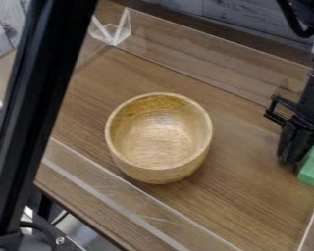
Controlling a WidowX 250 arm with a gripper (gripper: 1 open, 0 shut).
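A black gripper (288,147) is at the right edge, low over the wooden table, its fingers pointing down. A green block (313,173) sits beside and partly behind the fingers, cut off by the frame's edge. Whether anything is between the fingertips is hard to make out; the gripper looks shut. A round, light wooden bowl (159,137) stands left of the gripper, empty.
The bare table (199,206) is clear between bowl and gripper. Clear plastic walls edge the workspace at the back and lower left. A dark, slanting part of the robot's arm crosses the left of the view.
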